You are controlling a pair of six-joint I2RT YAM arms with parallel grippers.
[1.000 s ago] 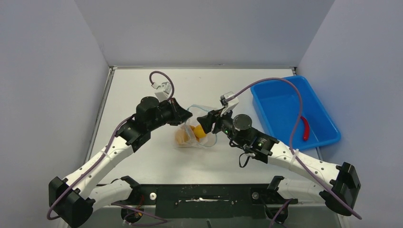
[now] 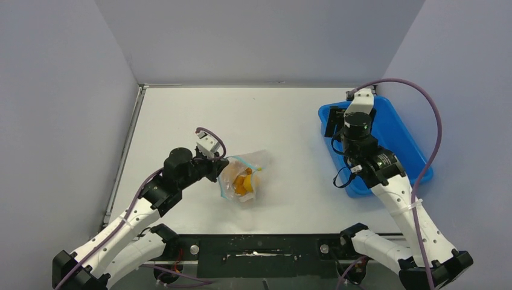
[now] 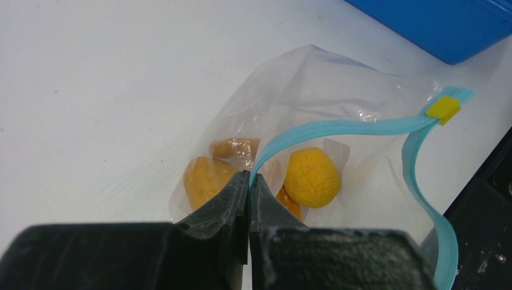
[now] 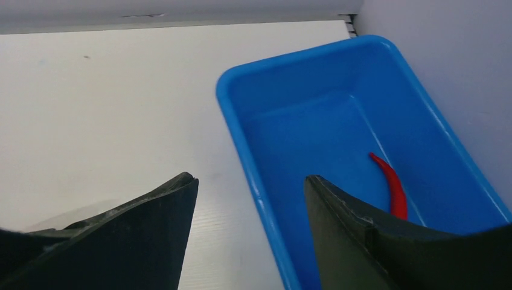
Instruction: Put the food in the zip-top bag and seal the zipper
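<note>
A clear zip bag (image 3: 368, 90) with a light blue zipper strip (image 3: 338, 127) and yellow slider (image 3: 444, 110) holds several food pieces, among them a yellow round one (image 3: 312, 177) and an orange one (image 3: 207, 180). Its mouth gapes toward the front. My left gripper is shut on the bag's zipper edge; in the top view the bag (image 2: 232, 181) rests beside that gripper (image 2: 222, 166). Over the blue bin (image 4: 256, 181), my right gripper hangs open with nothing between its fingers. A red chili pepper (image 4: 393, 184) lies inside the bin, near its right wall.
The bin's left rim (image 2: 331, 142) stands on the right side of the white table (image 2: 290, 121). Between bag and bin the tabletop is clear. Walls close off the back and the right.
My right gripper has moved right, from the bag's mouth to above the bin. The left gripper has shifted left and slightly down with the bag edge.
</note>
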